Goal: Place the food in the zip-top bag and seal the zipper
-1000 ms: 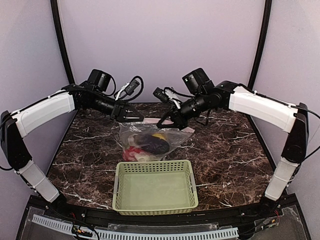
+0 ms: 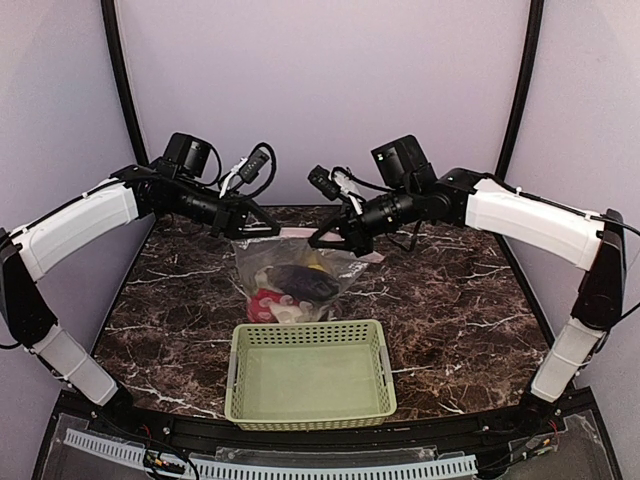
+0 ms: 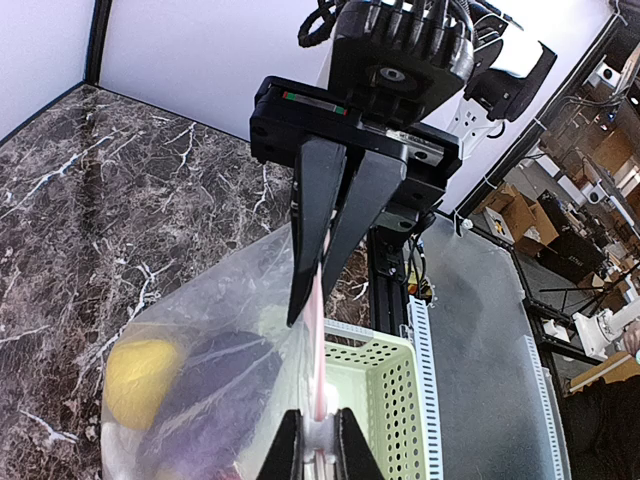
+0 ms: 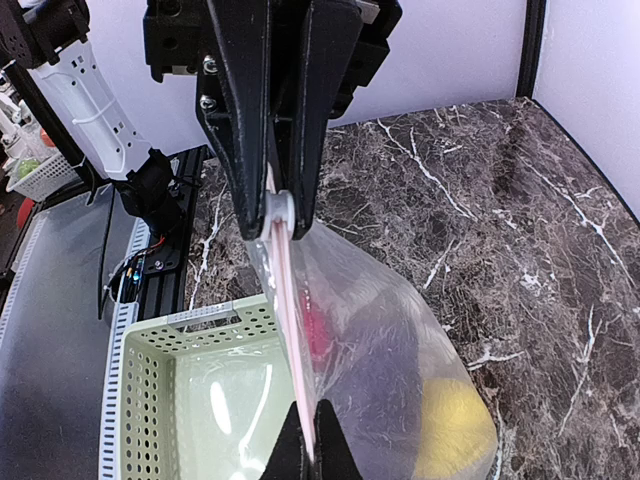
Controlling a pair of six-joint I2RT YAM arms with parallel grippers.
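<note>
A clear zip top bag (image 2: 300, 280) with a pink zip strip hangs above the table, holding a purple item (image 3: 215, 395), a yellow item (image 4: 450, 425) and red pieces (image 2: 268, 305). My left gripper (image 2: 276, 232) is shut on the bag's top edge at one end, its fingertips gripping the strip in the left wrist view. My right gripper (image 2: 318, 243) is shut on the zip strip farther along, to the right of the left one; in the right wrist view the pink strip runs between its fingers. The bag's top is stretched between them.
An empty pale green basket (image 2: 310, 420) sits at the front middle, just below the bag. The marble table (image 2: 450, 330) is clear on both sides and behind the bag.
My left gripper has moved slightly left and up with the bag's edge. The right gripper has shifted slightly left over the last second.
</note>
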